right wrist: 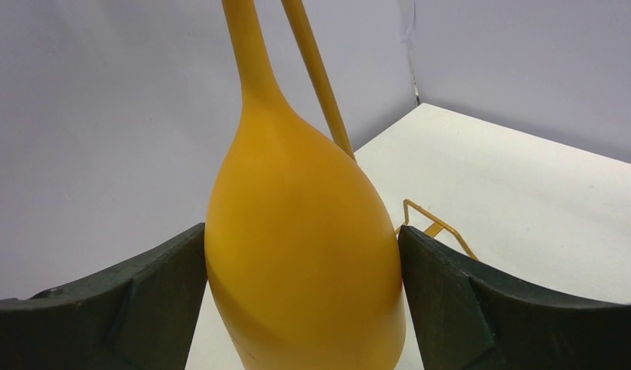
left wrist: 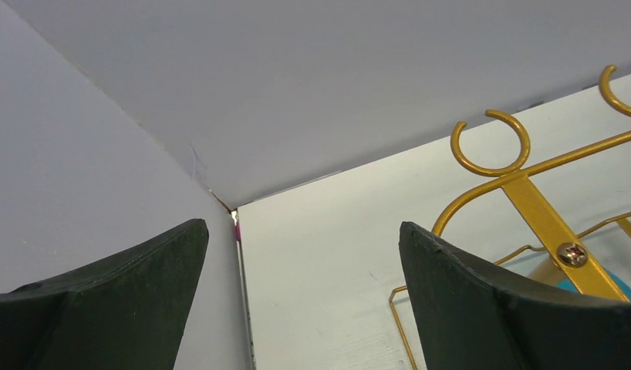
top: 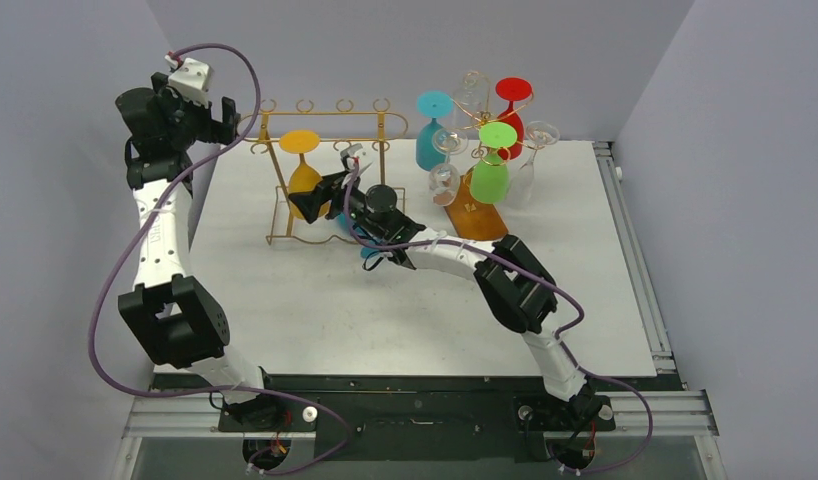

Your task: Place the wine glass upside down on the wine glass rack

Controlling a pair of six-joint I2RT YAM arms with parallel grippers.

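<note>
The orange wine glass (top: 305,178) is upside down at the left front of the gold rack (top: 330,138), its foot level with the hooks. Its foot hides the hook there, so I cannot tell if the stem is seated. In the right wrist view the orange bowl (right wrist: 305,247) fills the space between the fingers of my right gripper (top: 315,203), which stands open around it, close against both sides. My left gripper (top: 225,125) is open at the rack's left end. In the left wrist view a rack hook (left wrist: 490,168) shows past the right finger, and nothing lies between the fingers.
To the right, a round gold stand (top: 495,118) carries several upside-down glasses, among them a blue one (top: 432,135) and a green one (top: 491,172). Something blue (top: 347,222) lies low beneath the right gripper. The front of the white table (top: 315,320) is clear.
</note>
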